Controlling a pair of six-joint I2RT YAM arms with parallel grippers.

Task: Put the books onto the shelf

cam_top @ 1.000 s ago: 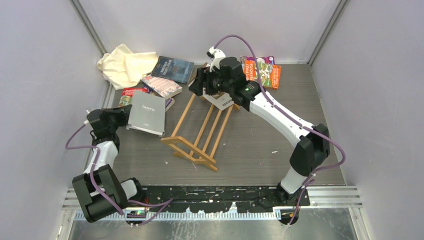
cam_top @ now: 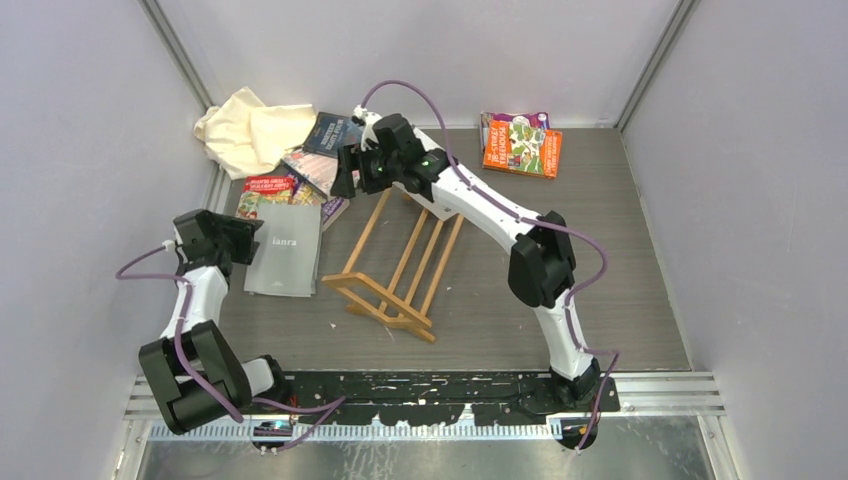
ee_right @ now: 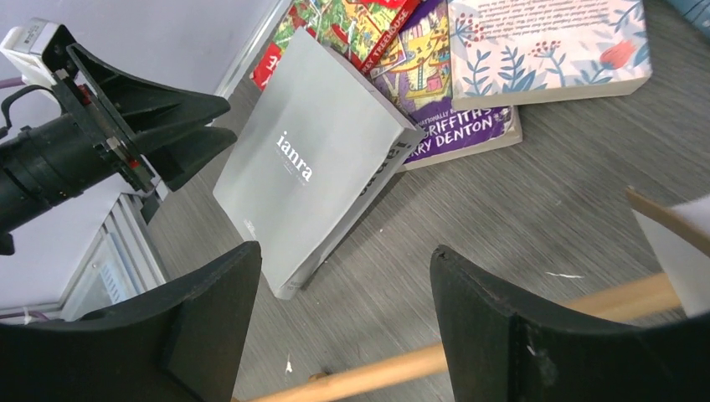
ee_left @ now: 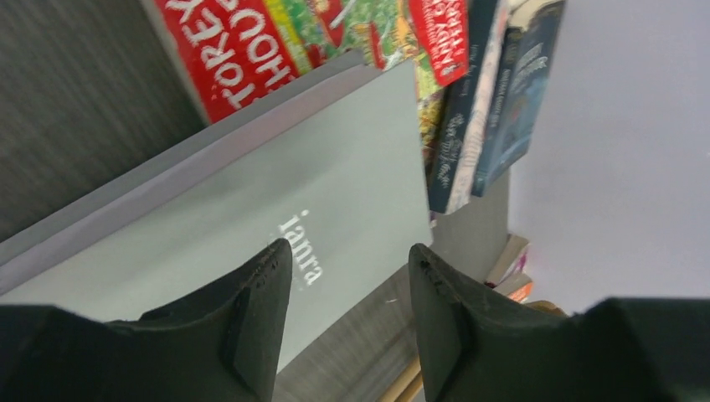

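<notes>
The grey book (cam_top: 283, 262) lies on the table at left, overlapping the red book (cam_top: 266, 186) and a purple book (ee_right: 465, 134). At its left edge, my left gripper (cam_top: 256, 230) stands open; nothing is between its fingers in the left wrist view. Farther back lie a floral book (cam_top: 312, 170) and a dark blue book (cam_top: 330, 133). Over the space beside these, my right gripper (cam_top: 357, 185) is open and empty. A white book (cam_top: 437, 203) leans at the wooden rack's (cam_top: 345, 277) far end, partly hidden by the right arm.
Cream cloth (cam_top: 255, 138) is heaped in the back left corner. Two overlapping books, the upper one orange (cam_top: 520, 150), lie at the back right. The table's right half is otherwise clear, apart from the right arm above it.
The grey book, earlier tilted with the left gripper at its edge, now lies flat, slightly left and nearer the front. My right gripper has moved left, past the white book toward the floral one.
</notes>
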